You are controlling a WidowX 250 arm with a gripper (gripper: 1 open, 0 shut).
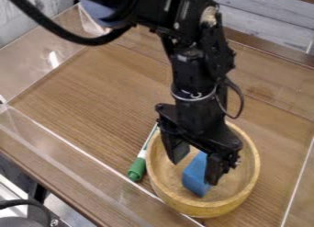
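Note:
My black gripper (196,153) reaches down into a round tan bowl (229,198), its fingers apart over a blue block (196,180) that lies on the bowl's floor. The block is partly hidden by the gripper; whether a finger touches it is unclear. A green marker-like object (136,168) lies just outside the bowl on its left.
The wooden table (80,93) is clear to the left of the arm and to the right of the bowl. Clear edging runs along the near left edge, with dark cables beyond it at the lower left.

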